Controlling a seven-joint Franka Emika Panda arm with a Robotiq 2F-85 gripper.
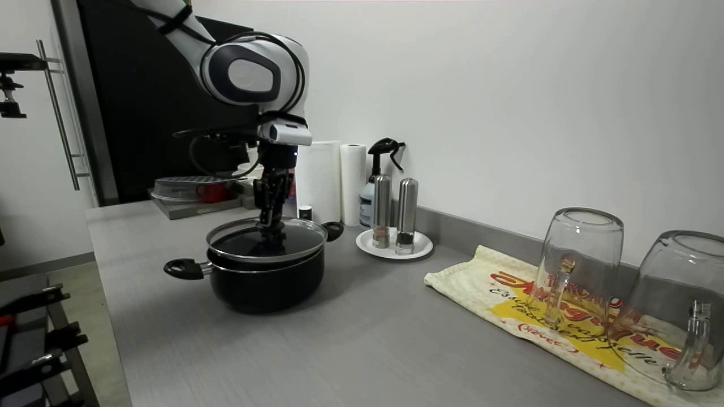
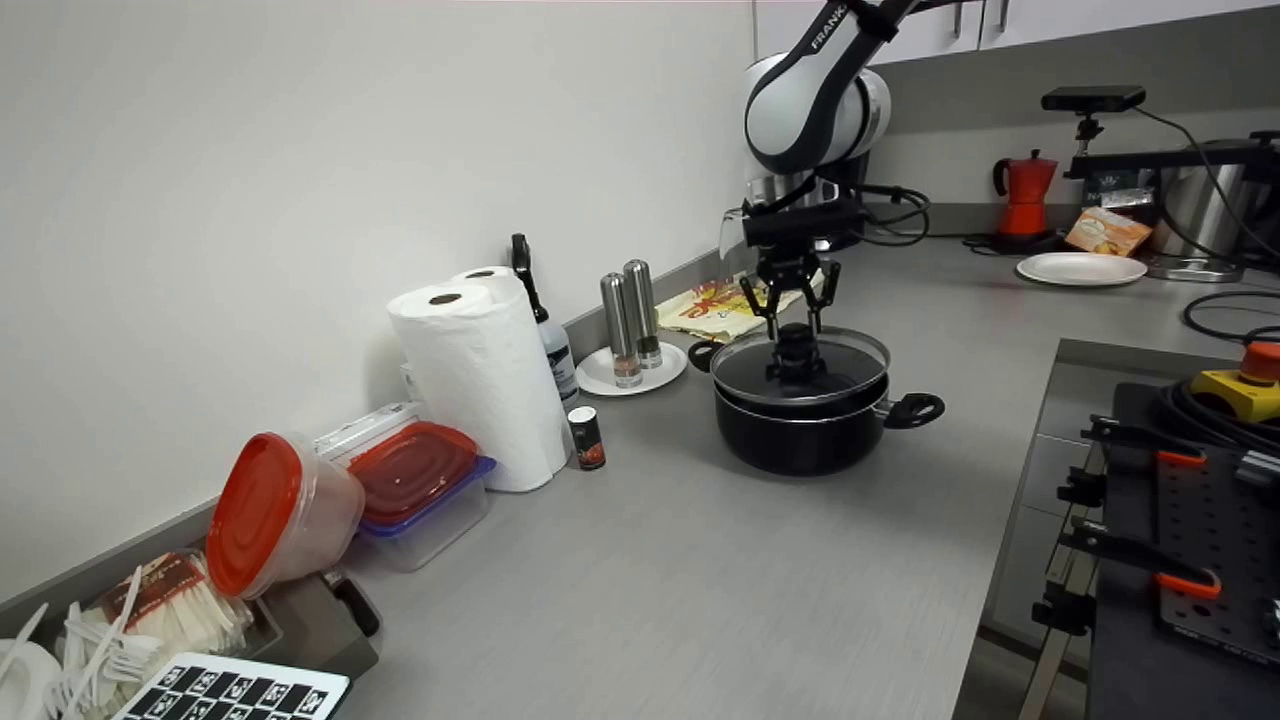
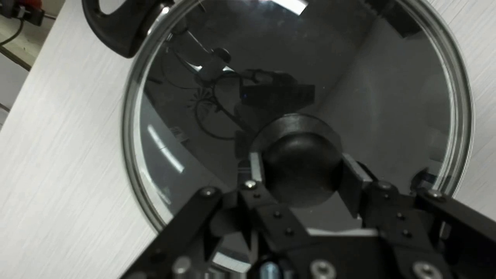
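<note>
A black pot (image 1: 268,288) with two side handles stands on the grey counter. Just over its mouth is a glass lid (image 1: 234,238) with a metal rim; a narrow gap shows between lid and pot in exterior view 1. My gripper is shut on the lid's round black knob (image 3: 302,162), one finger on either side. From exterior view 2, the lid (image 2: 858,360) looks roughly centred over the pot (image 2: 798,442), and the gripper (image 2: 794,334) comes down on it from above. The inside of the pot is hidden.
Behind the pot, a white plate (image 1: 424,250) carries two steel grinders. Paper rolls (image 2: 474,372) and a small jar (image 2: 587,438) stand along the wall. Two upturned glass mugs rest on a cloth (image 1: 468,275). The counter in front of the pot is clear.
</note>
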